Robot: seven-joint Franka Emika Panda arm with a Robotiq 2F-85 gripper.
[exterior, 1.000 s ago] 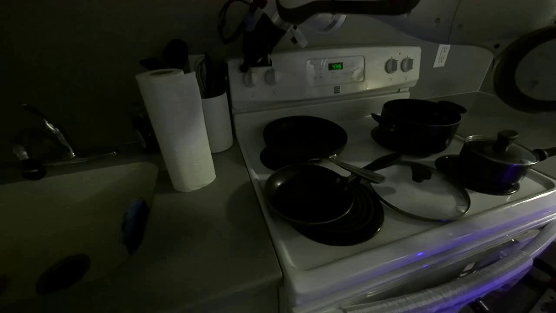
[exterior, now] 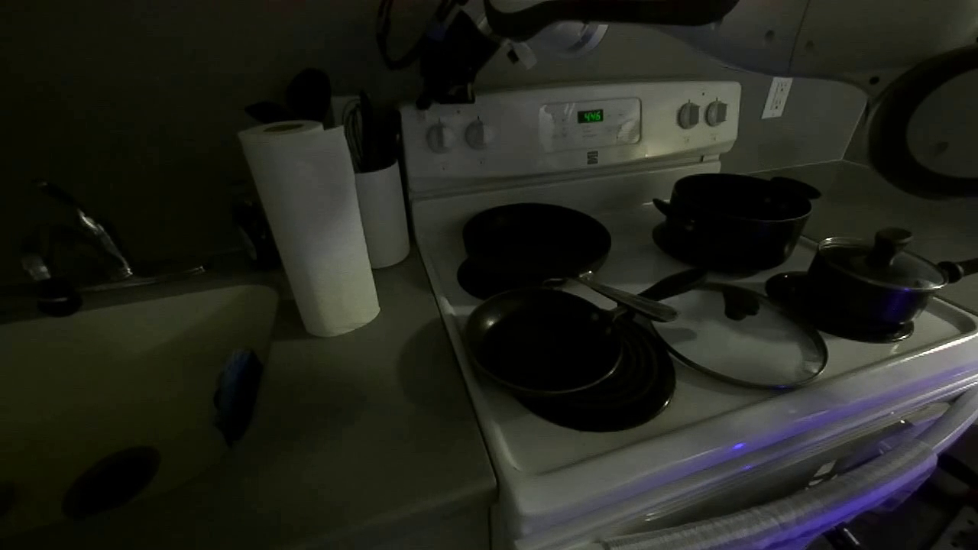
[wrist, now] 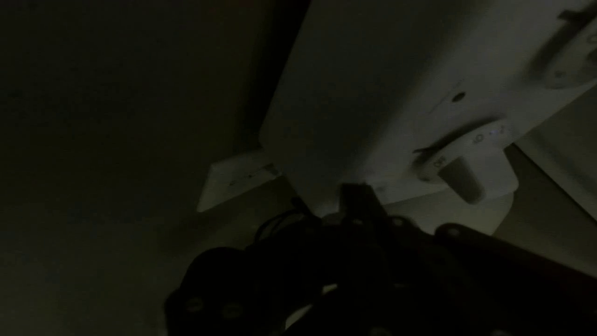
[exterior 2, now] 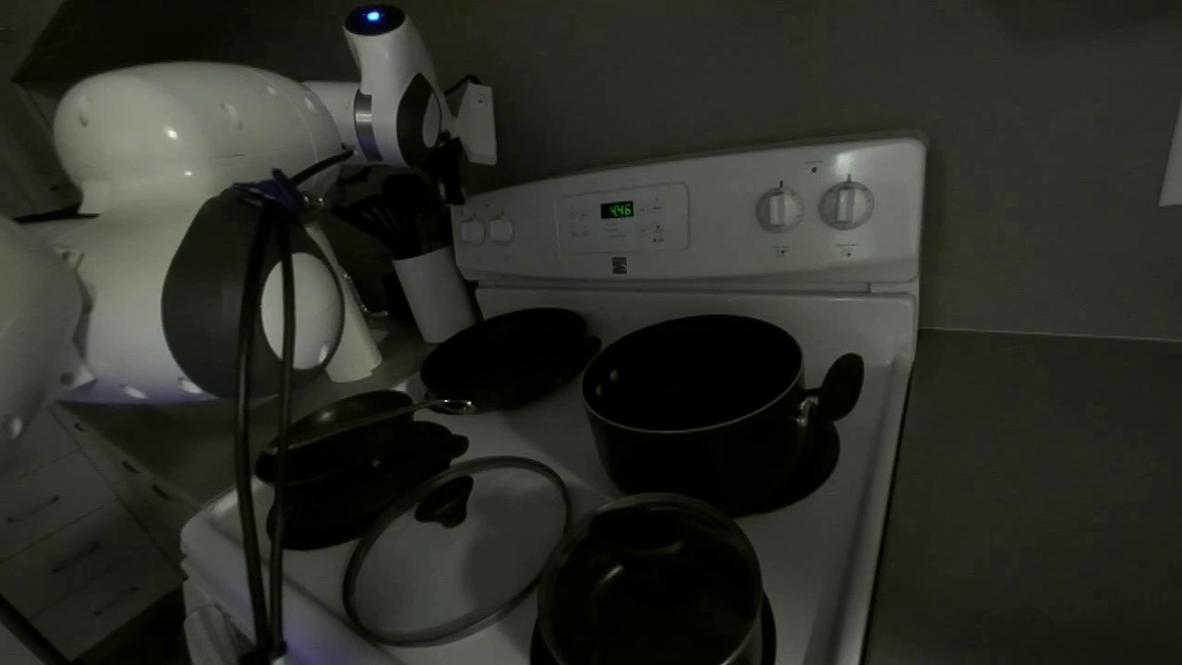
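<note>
In the dim exterior view 1, my dark gripper [exterior: 447,98] hangs at the upper left corner of the stove's back panel [exterior: 523,137], just above the left knobs [exterior: 441,138]. Exterior view 2 has the gripper [exterior 2: 452,187] near that same panel end. Close by in the wrist view is a white knob [wrist: 473,176] with OFF lettering, to the right of my dark fingers [wrist: 358,197] and apart from them. The fingers look shut, and nothing shows between them. Much of the gripper is lost in shadow.
Below stand two pans [exterior: 541,339], a large pot [exterior: 738,215], a lidded saucepan [exterior: 871,279] and a loose glass lid [exterior: 761,344]. A paper towel roll [exterior: 312,229] and a utensil holder [exterior: 382,215] stand left of the stove.
My gripper has risen slightly and shifted a little left, uncovering more of the left knobs in exterior view 1. Pans, pots and lid have stayed put.
</note>
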